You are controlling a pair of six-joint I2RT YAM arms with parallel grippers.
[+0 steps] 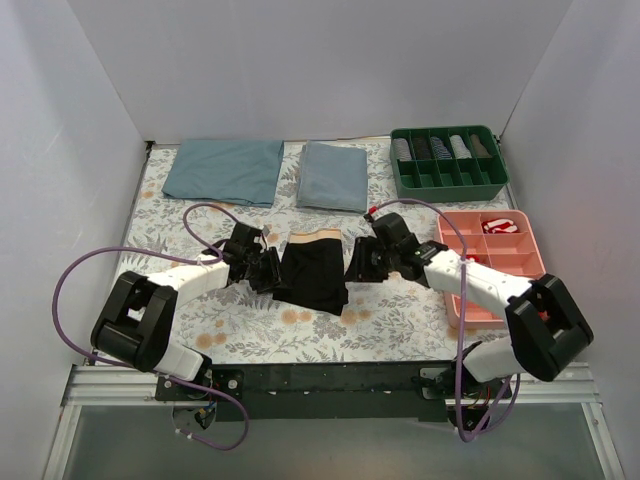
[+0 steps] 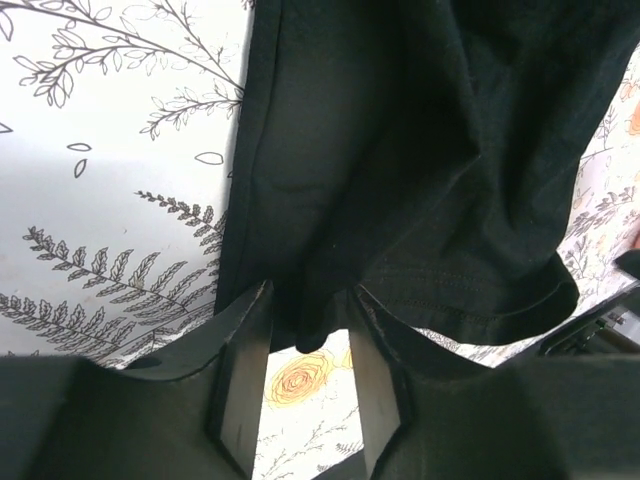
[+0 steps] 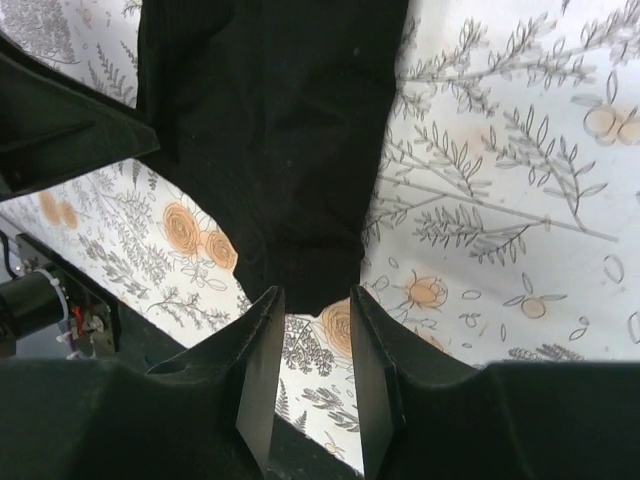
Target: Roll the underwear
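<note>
The black underwear (image 1: pixel 312 262) lies flat on the patterned cloth in the middle, a tan band along its far edge and folds toward its near corners. My left gripper (image 1: pixel 270 282) is low at its lower left; in the left wrist view its tips (image 2: pixel 310 305) are part open over the dark fabric, though whether they touch it I cannot tell. My right gripper (image 1: pixel 365 270) is just right of the underwear; in the right wrist view its fingertips (image 3: pixel 315 308) are apart near the fabric's lower corner.
Two folded blue-grey cloths (image 1: pixel 222 168) lie at the back. A green divided box (image 1: pixel 450 191) with rolled items stands back right, a pink divided box (image 1: pixel 510 258) with red items at the right. The front edge of the table (image 1: pixel 310 355) is clear.
</note>
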